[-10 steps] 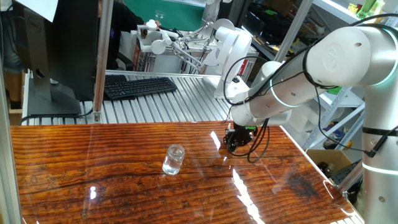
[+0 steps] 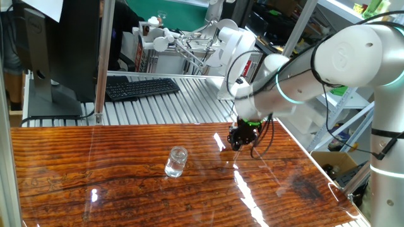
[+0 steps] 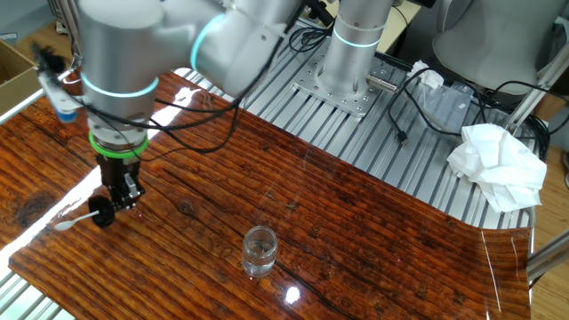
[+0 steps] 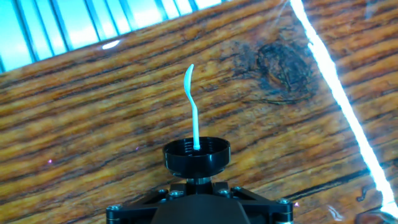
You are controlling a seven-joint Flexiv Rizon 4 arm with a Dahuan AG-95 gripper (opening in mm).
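My gripper [image 3: 123,188] is over the table at the far end from the tissue, shut on a round black cap [image 4: 197,163] with a thin white spoon [image 4: 194,121] standing out of it. In exterior view 2 the black cap [image 3: 101,212] faces sideways and the spoon [image 3: 78,220] points left, its bowl end clear of the wood. Exterior view 1 shows the gripper [image 2: 242,135] as a dark shape by the table's back edge; the spoon is hard to make out there. A clear glass jar [image 2: 176,162], open at the top with clear liquid inside, stands upright apart from the gripper.
The glossy brown wooden table [image 2: 113,176] is bare around the jar [image 3: 260,252]. Crumpled white tissue [image 3: 498,167] lies on the metal slats. Behind the table are a keyboard [image 2: 142,89] and a monitor [image 2: 66,63]. Loose cables [image 3: 191,124] hang beside the arm.
The gripper has risen a little and its wrist has tilted slightly over the last second; the loose cables beside it have shifted. The jar has stayed in place.
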